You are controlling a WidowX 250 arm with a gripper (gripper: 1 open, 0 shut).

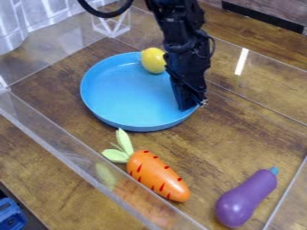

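Observation:
My black gripper (192, 99) reaches down from the top to the right rim of a blue plate (126, 94), its tip low at that rim; it looks shut, and whether the thin rim is between its fingers I cannot tell. A yellow lemon-like object (153, 59) sits at the plate's back edge, partly behind the arm.
A toy carrot (153, 171) lies front centre, a purple eggplant (246, 196) front right. A clear plastic wall (72, 162) runs along the left. The wooden table right of the plate is clear.

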